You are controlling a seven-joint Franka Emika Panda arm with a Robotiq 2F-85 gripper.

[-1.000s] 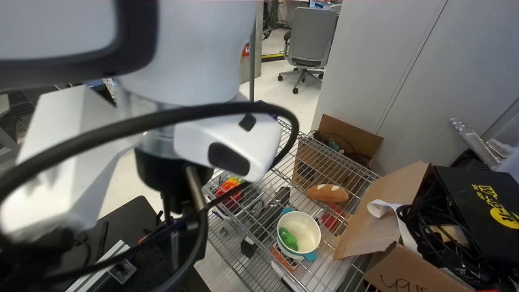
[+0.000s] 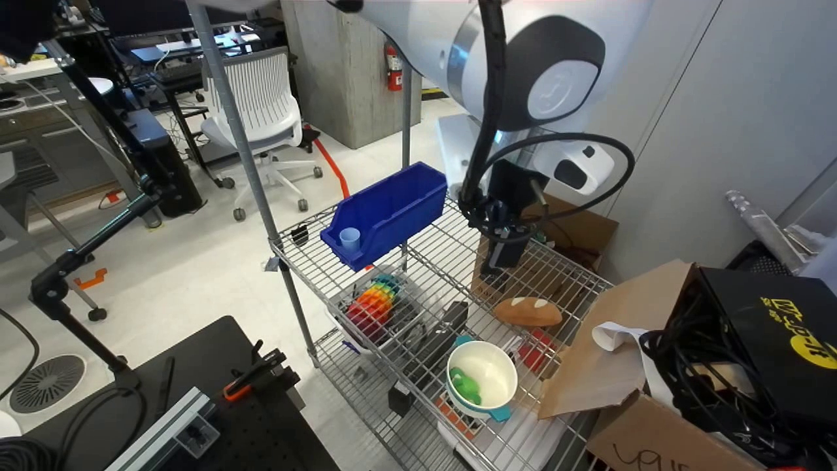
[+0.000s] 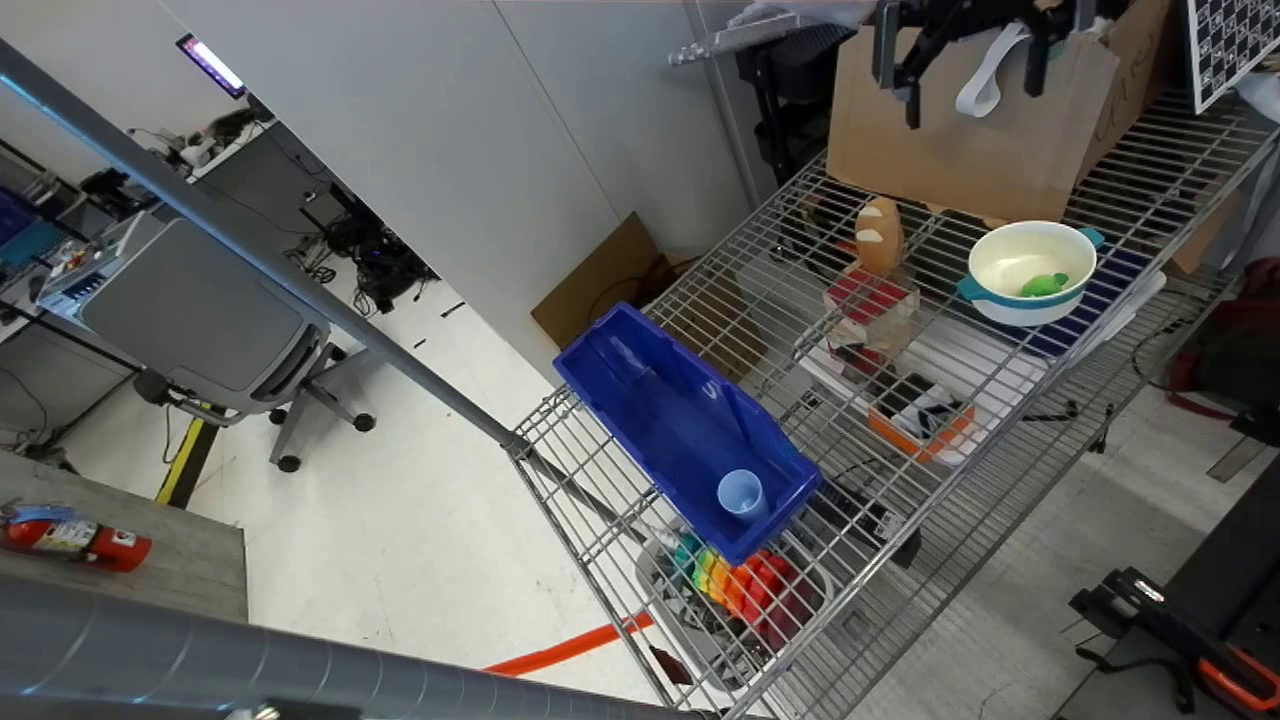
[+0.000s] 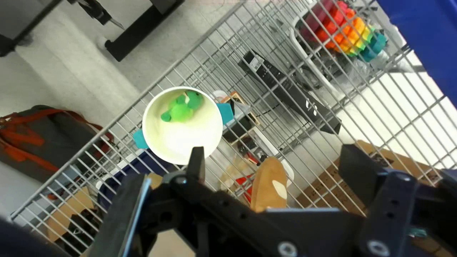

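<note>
Over the far side of the wire shelf (image 2: 439,263), my gripper (image 3: 974,98) hangs with its fingers apart and nothing between them. A cream pot (image 4: 184,141) with teal handles stands upright on the shelf, a green plush toy (image 4: 182,109) lying inside. Near the pot is a brown bread loaf (image 2: 527,311) with pale marks; the gripper's body partly covers it in the wrist view. The blue bin (image 3: 672,414) rests at the other end of the shelf, a small light-blue cup (image 3: 743,494) in it. My gripper touches none of these.
An open cardboard box (image 2: 620,345) with a black box and cables borders the shelf's right end. Grey posts (image 2: 235,118) rise at its corners. A rainbow-coloured item (image 3: 750,588) sits below the wires. Bare wire lies between bin and pot.
In exterior view 1, my arm has swung from the left foreground to the back of the shelf. The blue bin, mostly hidden before, now shows. Pot, toy and loaf have not moved.
</note>
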